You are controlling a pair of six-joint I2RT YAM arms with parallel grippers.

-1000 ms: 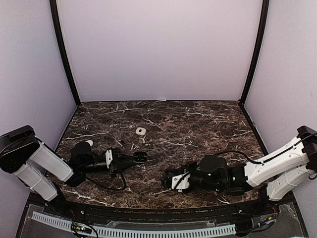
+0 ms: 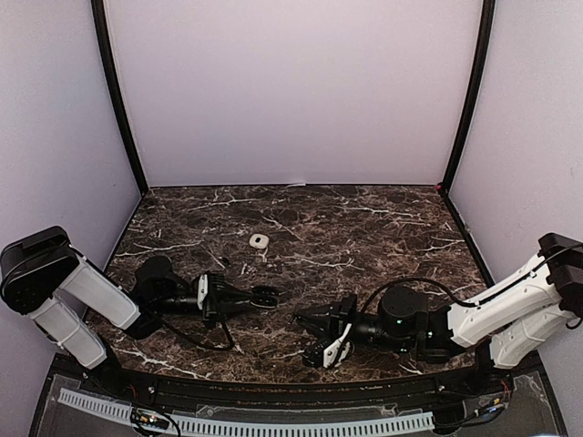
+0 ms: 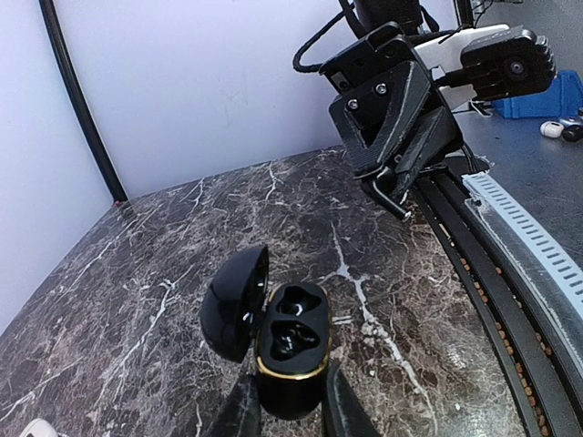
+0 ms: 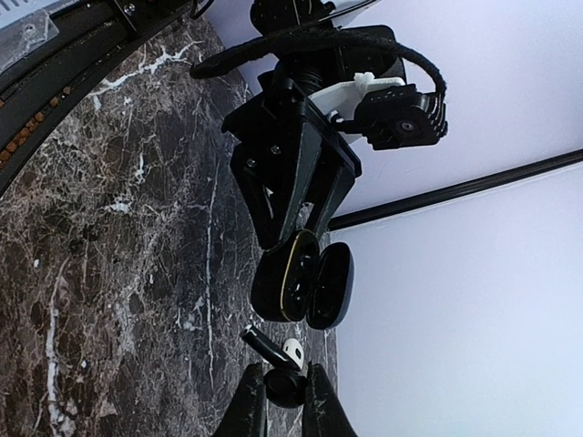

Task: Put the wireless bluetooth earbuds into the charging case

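The black charging case (image 3: 293, 332) has its lid (image 3: 235, 302) swung up, and a gold line rings its body. My left gripper is shut on the base of the case, holding it above the table. Two dark hollows face upward inside; whether either holds an earbud is hard to tell. In the right wrist view, a black earbud (image 4: 264, 347) sits between the tips of my right gripper, which is shut on its rounded end, with the stem pointing out. From above, the case (image 2: 265, 296) hangs left of the right gripper (image 2: 302, 318), a small gap between them.
A small white object with a dark spot (image 2: 259, 241) lies on the marbled table (image 2: 364, 228) behind the arms. A dark rail (image 2: 273, 390) runs along the front edge. The back of the table is otherwise clear.
The left gripper has carried the case slightly right and toward the front. My right gripper has turned and shifted a little, its tips now pointing more toward the case.
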